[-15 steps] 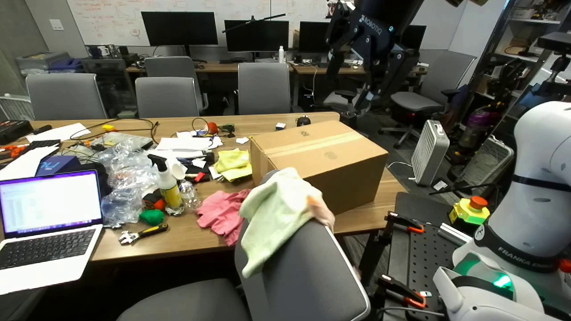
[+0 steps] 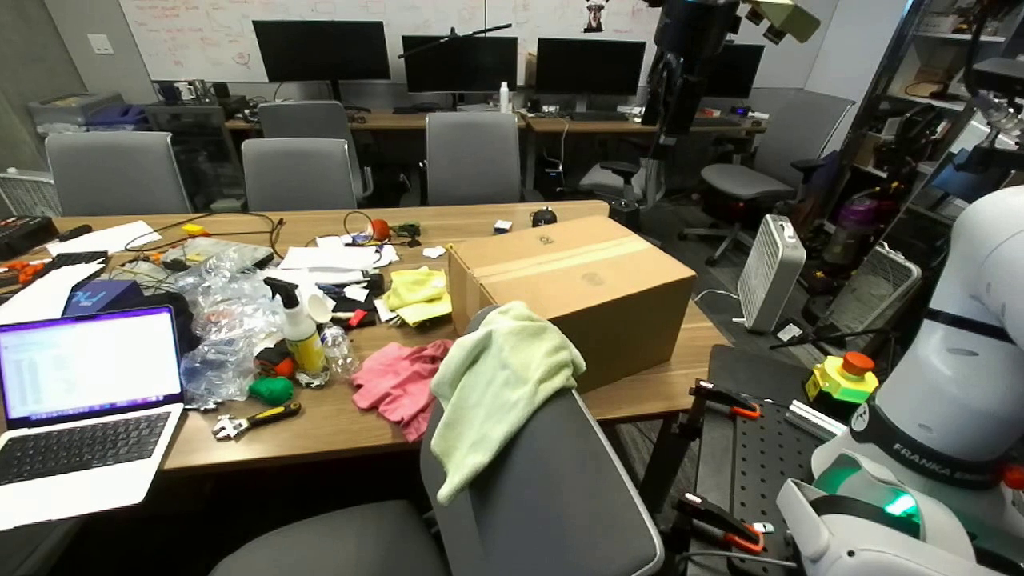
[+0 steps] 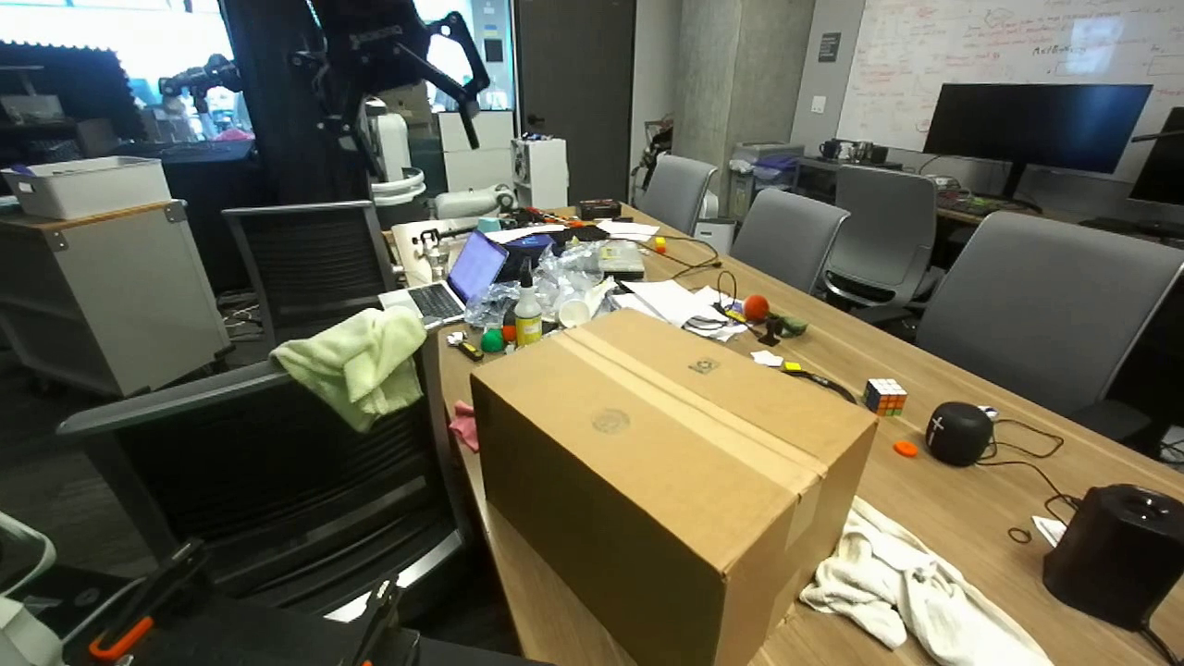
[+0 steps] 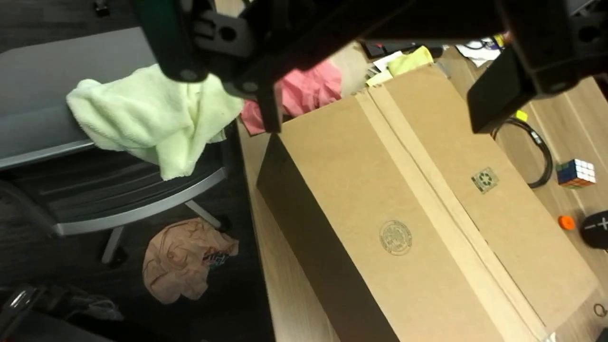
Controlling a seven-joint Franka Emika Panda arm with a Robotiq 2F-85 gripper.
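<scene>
My gripper is open above the cardboard box, its fingers spread wide with nothing between them. High over the table, the gripper (image 3: 416,139) also shows clear of everything in exterior view 2. A pale green towel (image 2: 504,384) drapes over the top of the grey chair back (image 2: 557,480). In the wrist view, a crumpled peach cloth (image 4: 185,259) lies low, apparently on the dark floor beside the table. A closed, taped cardboard box (image 3: 655,433) stands on the table. Partly behind it in exterior view 2 is a pink cloth (image 2: 403,379).
Left of the box, the table holds a laptop (image 2: 91,384), a spray bottle (image 2: 302,336), a wrench (image 2: 254,421) and plastic wrap. A Rubik's cube (image 3: 884,396), a round black speaker (image 3: 958,433) and a white cloth (image 3: 921,588) lie on its other side.
The arm has turned and shifted, so the gripper appears narrower in exterior view 1. A peach patch beside the green towel on the chair top is gone from there.
</scene>
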